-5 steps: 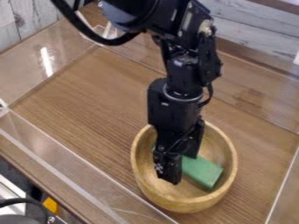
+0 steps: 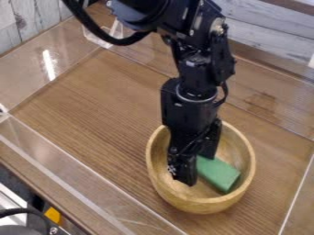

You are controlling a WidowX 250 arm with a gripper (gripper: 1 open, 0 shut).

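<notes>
A black robot arm reaches down from the top into a light wooden bowl (image 2: 172,191) on the right half of the board. Its gripper (image 2: 192,162) is open, low inside the bowl, with its fingers on the left side. A green block (image 2: 218,174) lies in the bowl just right of the fingers, partly hidden by the gripper.
The wooden surface (image 2: 86,110) is clear to the left and behind. Clear raised edges run along the left and front. Black cable and a small yellow item sit at the lower left, outside the board.
The gripper has shifted a little to the back right, together with the bowl. The bowl and green block have shifted slightly.
</notes>
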